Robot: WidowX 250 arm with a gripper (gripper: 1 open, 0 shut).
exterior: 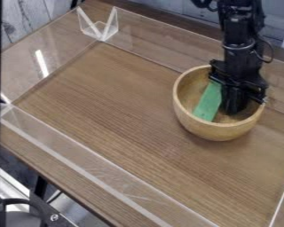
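A wooden bowl [193, 121] stands on the right side of the wooden table, holding a green object [209, 100]. My black gripper [237, 96] reaches down from the top right into the right half of the bowl, beside the green object. Its fingertips are dark and partly hidden, so their state and whatever is between them cannot be made out.
The table [103, 133] is clear to the left and front of the bowl. A white wire-like shape [99, 28] is at the back left. Black equipment [17, 215] shows at the lower left corner.
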